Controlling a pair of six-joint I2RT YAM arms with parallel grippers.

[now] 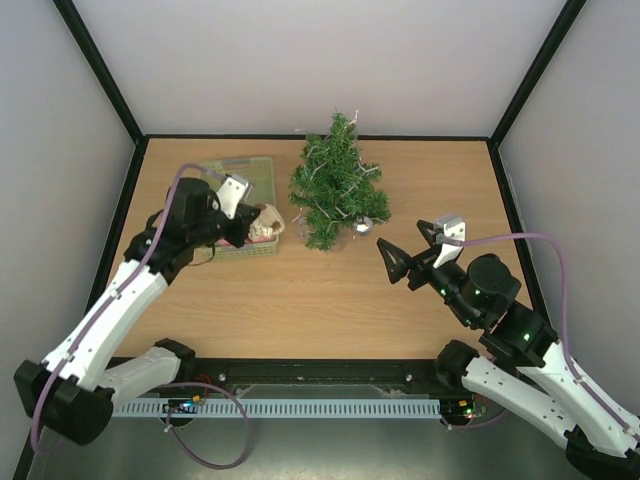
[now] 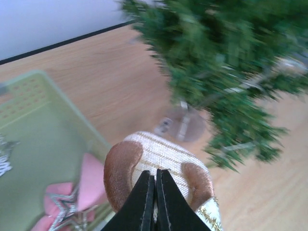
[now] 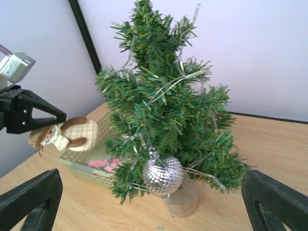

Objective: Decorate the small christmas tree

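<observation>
The small Christmas tree (image 1: 330, 175) stands at the back centre, a silver ball (image 3: 162, 175) hanging low on it. A green basket (image 1: 245, 175) left of it holds pink pieces (image 2: 91, 178) and silver ornaments. My left gripper is shut on a cream-and-brown plush ornament (image 2: 163, 161), held up over the basket's right part, near the tree in the left wrist view. My right gripper stands open right of and in front of the tree, nothing between its fingers.
The wooden table (image 1: 310, 310) is bare at the front and right of the tree. Walls enclose the back and sides.
</observation>
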